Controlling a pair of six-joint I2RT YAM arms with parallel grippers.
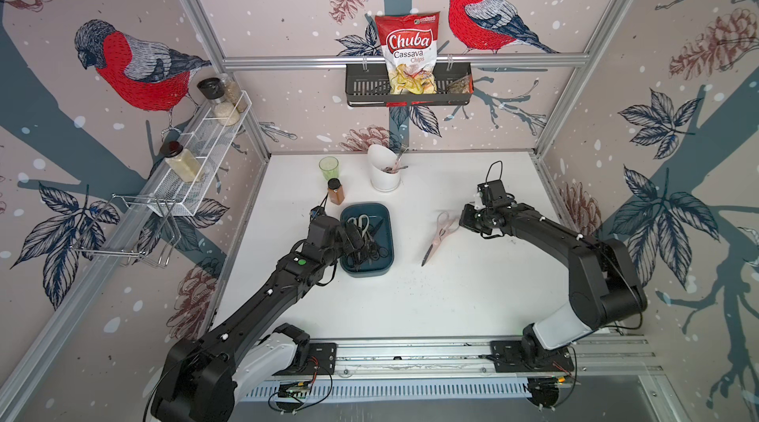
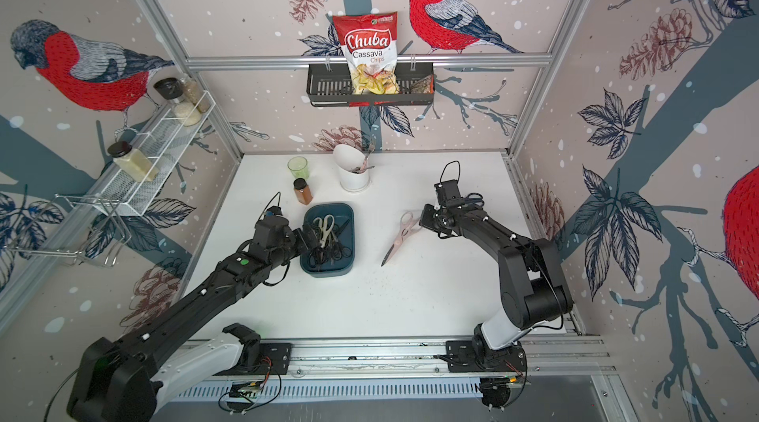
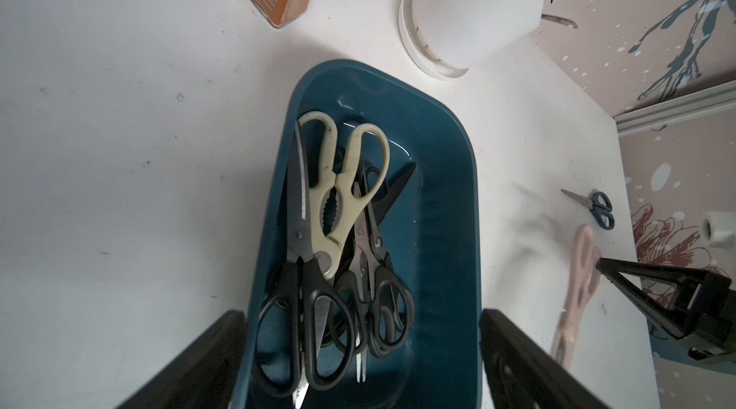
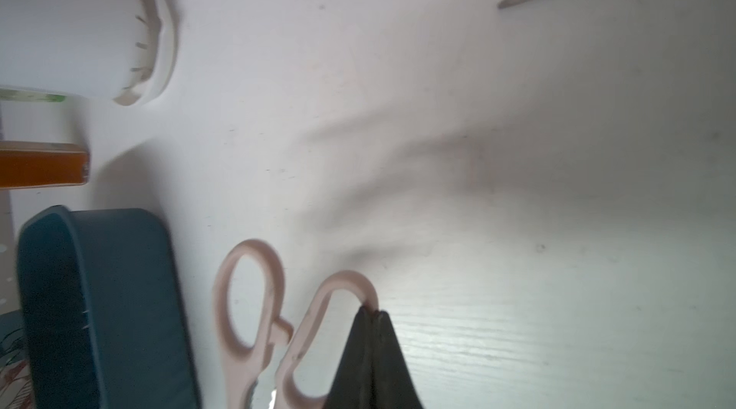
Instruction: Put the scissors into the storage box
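Note:
Pink scissors (image 1: pixel 442 233) hang by a handle loop from my right gripper, which is shut on them at the loop's rim, right of the storage box. The dark teal storage box (image 3: pixel 441 148) holds several scissors, black and cream (image 3: pixel 349 202). My left gripper (image 1: pixel 349 241) is over the box, its open fingers at the lower edges of the left wrist view, nothing gripped. Small dark-handled scissors (image 3: pixel 598 206) lie on the table further right, mostly hidden behind the right arm in the top views.
A white holder (image 1: pixel 384 173), a spice jar (image 1: pixel 335 192) and a green glass (image 1: pixel 329 166) stand behind the box. A wire shelf (image 1: pixel 189 173) is on the left wall. The front table is clear.

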